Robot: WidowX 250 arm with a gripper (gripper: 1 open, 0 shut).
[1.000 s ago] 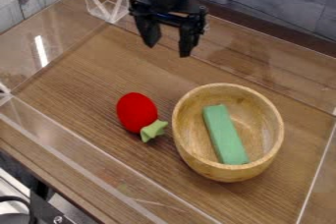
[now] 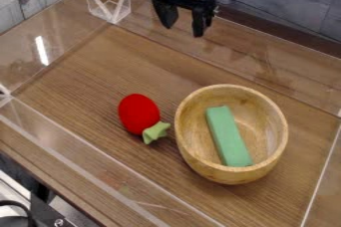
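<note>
A dark robot gripper [image 2: 182, 8] hangs at the top centre over the wooden table, its two fingers apart with bare table between and below them. A wooden bowl [image 2: 260, 112] at the lower right holds a long green block [image 2: 225, 135]. A red rounded object [image 2: 139, 113] with a small light-green tip lies left of the bowl, in front of the gripper and well apart from it.
The wooden tabletop [image 2: 80, 82] is clear on the left, in the middle and at the back right. A clear plastic V-shaped object stands at the back left, near the table's edge. A dark cable shows at the bottom left corner.
The gripper has moved back, toward the top of the view, away from the bowl and the red object, which have stayed where they were.
</note>
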